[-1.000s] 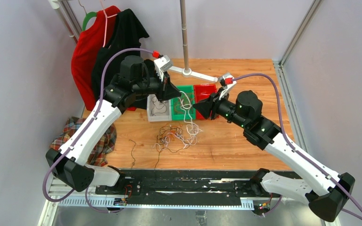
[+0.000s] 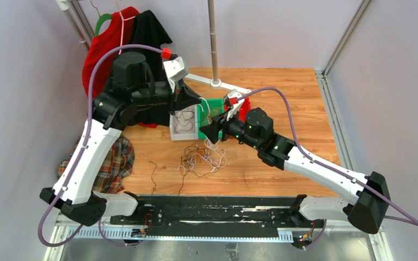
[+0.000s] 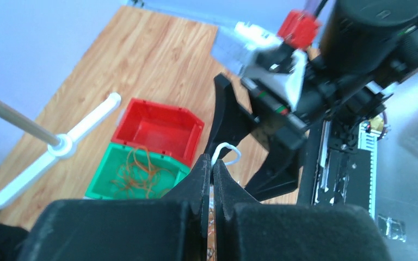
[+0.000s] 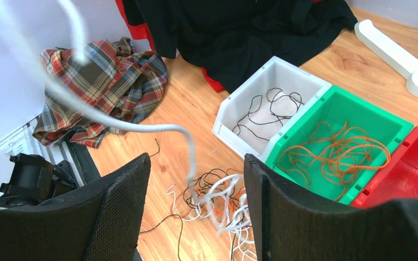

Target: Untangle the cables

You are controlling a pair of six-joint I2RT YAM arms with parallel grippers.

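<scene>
A white cable [image 3: 226,145] comes out from between the fingertips of my left gripper, which is shut on it and raised above the table. From there the cable hangs down to a tangle of white, black and orange cables [image 2: 201,160] on the tabletop. Lower and to the right of it, my right gripper [image 2: 206,130] has its fingers [image 4: 122,198] apart. In the right wrist view the white cable [image 4: 158,128] passes across the gap, and white loops [image 4: 223,201] show beyond it; the fingers do not clamp it.
Behind the tangle stand a white bin [image 4: 275,103] with black cables, a green bin [image 4: 397,119] with orange cables and a red bin [image 3: 158,128] that looks empty. A plaid cloth [image 2: 121,163] lies at the left. The table's right side is clear.
My right gripper has moved left, close to the hanging white cable. The left gripper has shifted left and up in the top view, with the cable still in its tips.
</scene>
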